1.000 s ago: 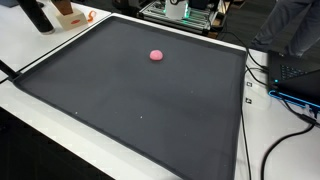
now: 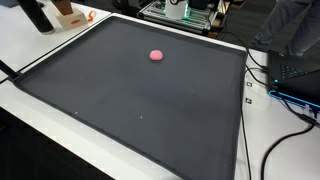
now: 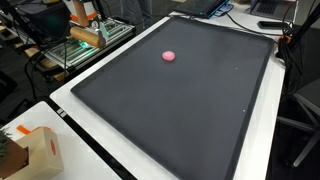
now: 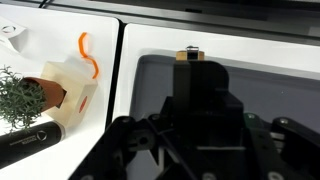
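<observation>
In the wrist view my gripper is shut, with a small tan and silver item (image 4: pixel 188 53) at its fingertips. Most of that item is hidden by the dark gripper body, so its shape cannot be told. Neither exterior view shows the gripper. A small round pink object (image 2: pixel 156 55) lies alone on the dark grey mat (image 2: pixel 130 100), towards the back; the second exterior view shows the same pink object (image 3: pixel 168 56). The wrist view does not show it.
Beside the mat's corner stand a potted plant (image 4: pixel 19 97), a pale wooden box (image 4: pixel 68 92) and a black cylinder (image 4: pixel 30 143). An orange curved piece (image 4: pixel 88 52) lies near them. A laptop (image 2: pixel 295 84) and cables sit at the right. Most of the mat is bare.
</observation>
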